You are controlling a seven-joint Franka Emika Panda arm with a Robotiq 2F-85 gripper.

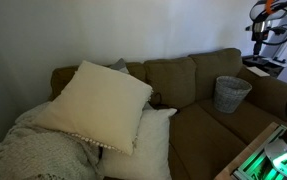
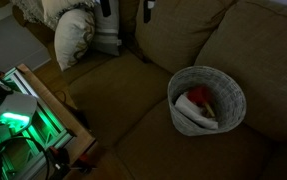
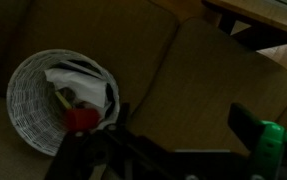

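A light woven basket (image 1: 229,98) stands on the brown couch seat near its right end. Looking down into it, I see a white cloth-like item (image 2: 189,111) and a red item (image 2: 203,95) inside. My gripper is open above the couch, with its two dark fingers spread apart and only bare cushion below them. In the wrist view the basket (image 3: 21,105) lies to the left of the fingers. From the second exterior view only the finger ends show at the top edge, left of the basket.
Large cream pillows (image 1: 100,105) and a grey knitted blanket (image 1: 41,155) occupy the couch's left side. The couch backrest (image 1: 173,82) rises behind. A wooden table edge (image 2: 61,115) borders the robot base. The middle seat cushion is clear.
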